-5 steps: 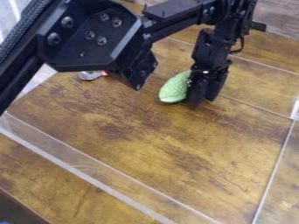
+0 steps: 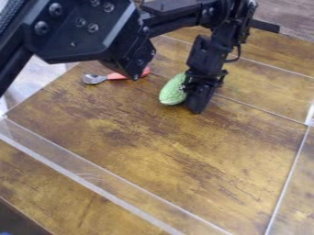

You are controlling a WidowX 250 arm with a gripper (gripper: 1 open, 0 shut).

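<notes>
A pale green, ridged oval object [image 2: 173, 91] lies on the wooden tabletop in the middle of the camera view. My black gripper [image 2: 196, 99] is down at the table against the object's right side, partly covering it. Its fingertips are dark and bunched, and I see nothing clearly between them. To the upper left, a metal spoon [image 2: 94, 79] with a red-orange handle lies [image 2: 119, 76] partly behind the arm.
The wooden table [image 2: 147, 165] is broad and clear in the foreground and to the right. Pale strips run along its left and right sides. The floor shows past the far edges.
The arm has shifted a little left and up in the view, and the green object has moved slightly left with the gripper. More of the red-orange item shows.
</notes>
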